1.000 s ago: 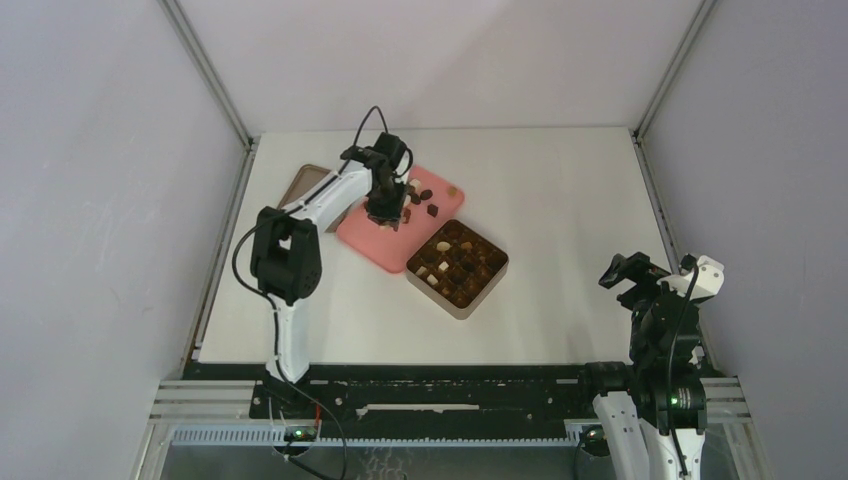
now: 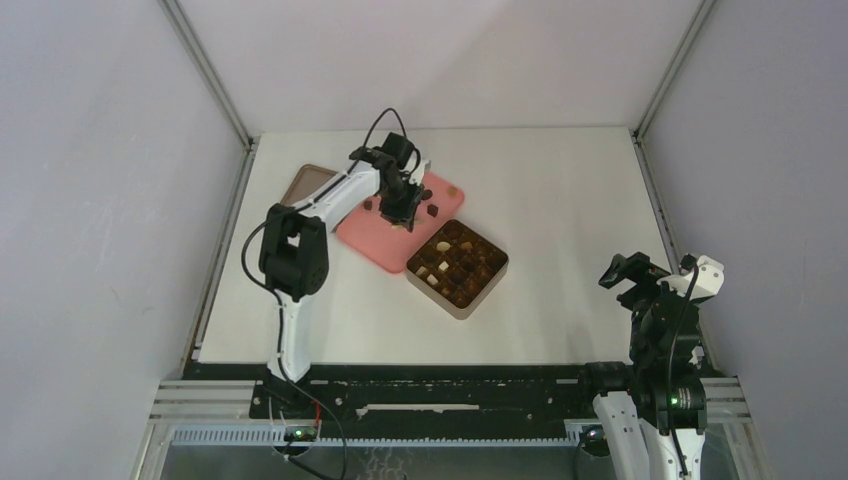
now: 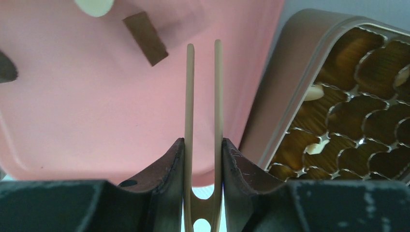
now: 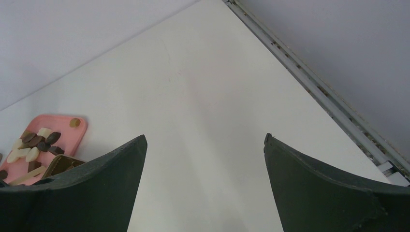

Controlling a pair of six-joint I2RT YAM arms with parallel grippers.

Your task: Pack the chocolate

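Observation:
My left gripper is shut on a pair of pale tweezers [image 3: 190,111], whose tips stand apart with nothing between them. They hang over the pink tray [image 3: 121,116]. Up and left of the tips lies a rectangular brown chocolate [image 3: 145,37]; a white piece [image 3: 95,4] and a dark piece [image 3: 7,68] are cut off by the view's edges. Right of the tips is the divided chocolate box [image 3: 302,72], with light pieces in a few of its dark cups. In the right wrist view, my right gripper is open and empty, far from the tray.
In the top view, a brown tray [image 2: 303,184] sits partly behind the left arm. More chocolates, such as a dark one [image 2: 433,210], lie on the pink tray. The right half of the white table [image 2: 570,240] is bare.
My left gripper with the tweezers has moved rightward across the pink tray, toward the box. The right arm is still.

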